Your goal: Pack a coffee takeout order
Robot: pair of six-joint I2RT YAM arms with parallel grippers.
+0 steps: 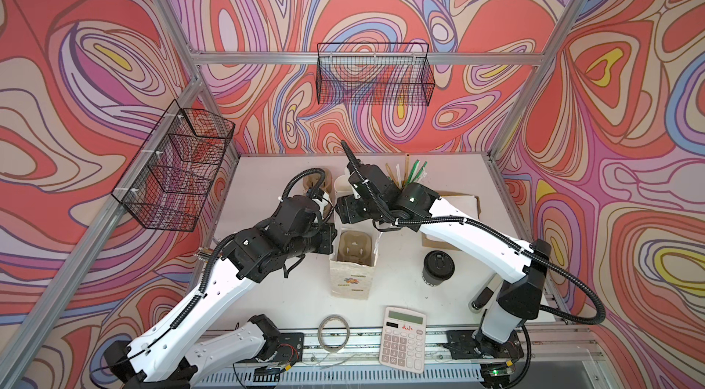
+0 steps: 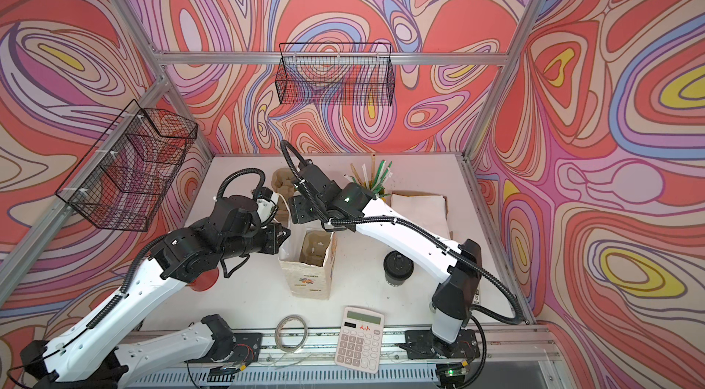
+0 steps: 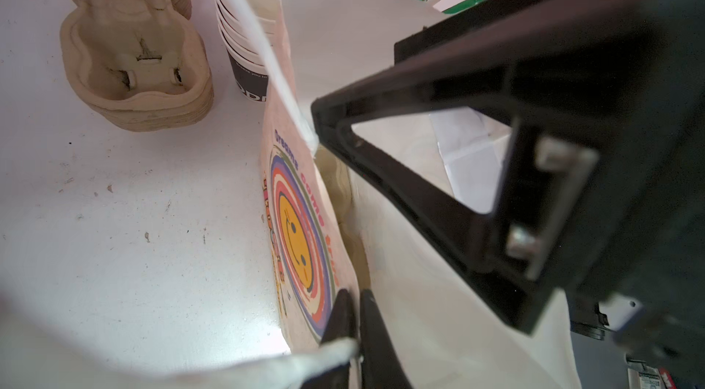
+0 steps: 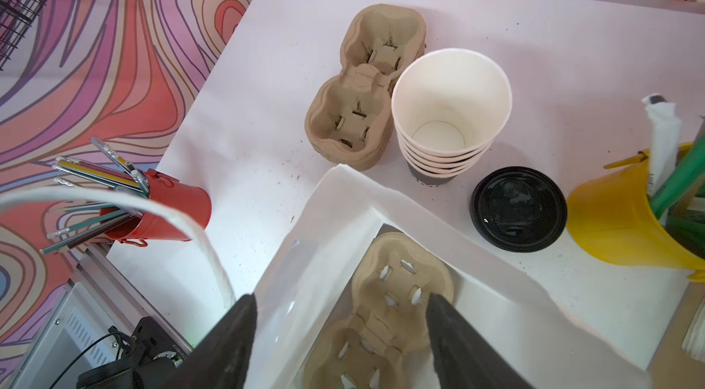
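The white paper bag (image 1: 353,280) stands open on the table, with a brown cardboard cup carrier (image 4: 404,271) down inside it. My left gripper is shut on the bag's left wall, the thin paper running between its fingertips. A pale twisted handle (image 3: 253,29) arches up from that side. Over the bag's mouth is my right gripper, its two fingers well apart and nothing between them. The bag's lower inside is partly hidden. A black-lidded cup (image 1: 438,266) stands on the table to the right of the bag.
Behind the bag are stacked carriers (image 4: 352,113), nested paper cups (image 4: 451,102), a black lid (image 4: 518,208) and a yellow bucket (image 4: 617,213) of sticks. A red bucket (image 4: 176,205) stands left. Both arms crowd closely above the bag.
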